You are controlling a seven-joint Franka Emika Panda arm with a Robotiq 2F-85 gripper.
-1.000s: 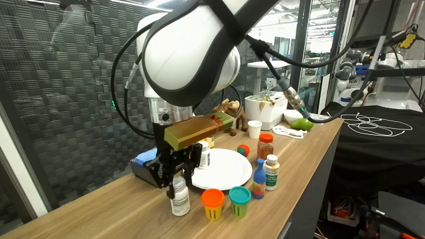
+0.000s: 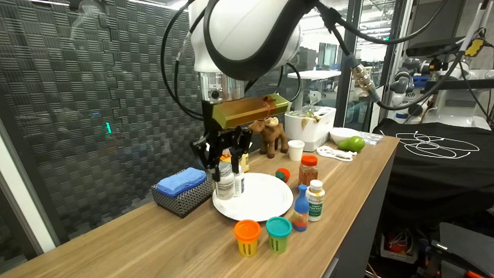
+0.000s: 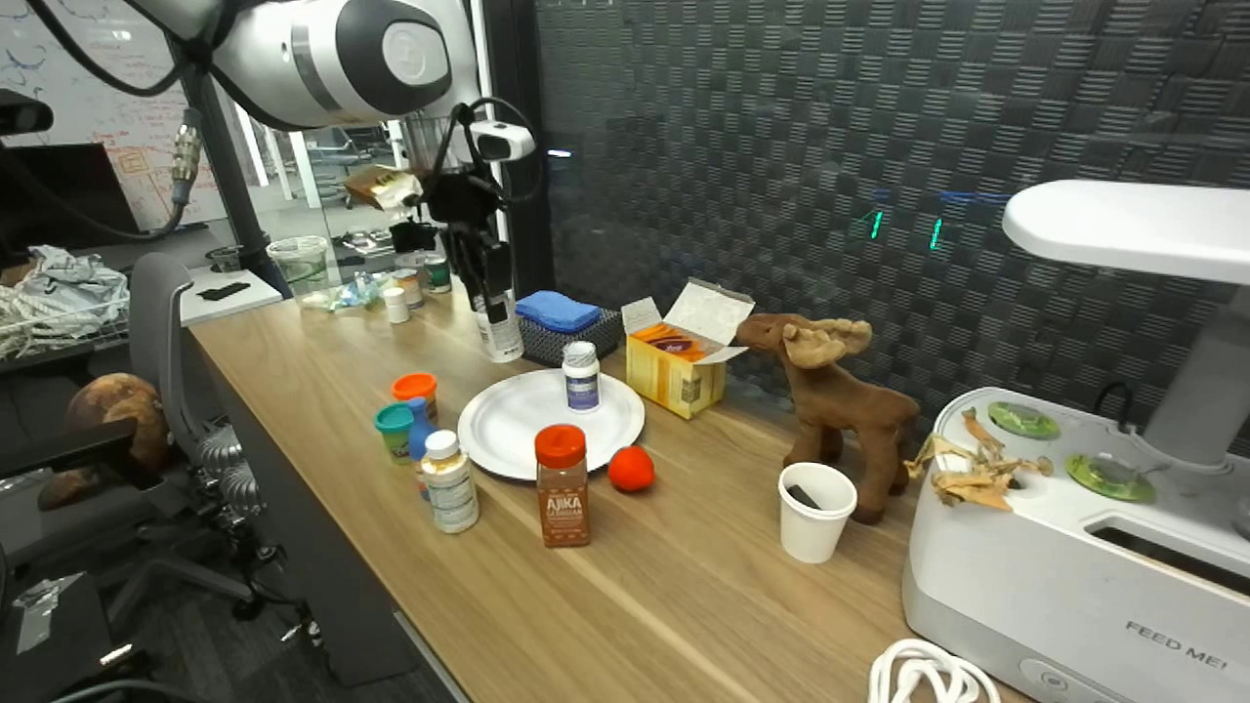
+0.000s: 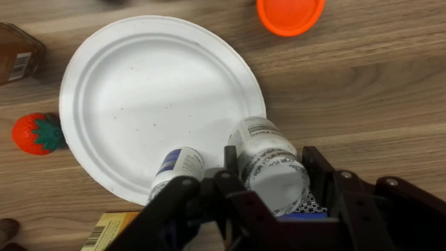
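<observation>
My gripper is shut on a white bottle [image 4: 260, 134] with a clear printed seal around its top. In the first exterior view this held bottle [image 2: 225, 187] appears at the left edge of the white plate [image 2: 266, 199]; the second exterior view shows it raised, with the gripper [image 3: 494, 303] around its upper part. From these views I cannot tell whether its base touches the plate. A smaller white bottle with a purple label [image 3: 581, 381] stands upright on the plate, close beside my fingers in the wrist view.
Near the plate stand an orange-lidded tub [image 2: 247, 236], a teal-lidded tub [image 2: 278, 234], a blue bottle [image 2: 301, 211], a pill bottle [image 2: 315, 201] and a spice jar [image 2: 308, 171]. Behind are a basket with blue cloth [image 2: 181, 181] and a yellow box [image 3: 676, 375]. The table's left is clear.
The held bottle has left the table beside the orange-lidded tub and moved up and back to the plate's left edge, carried by my gripper. The other objects have stayed put.
</observation>
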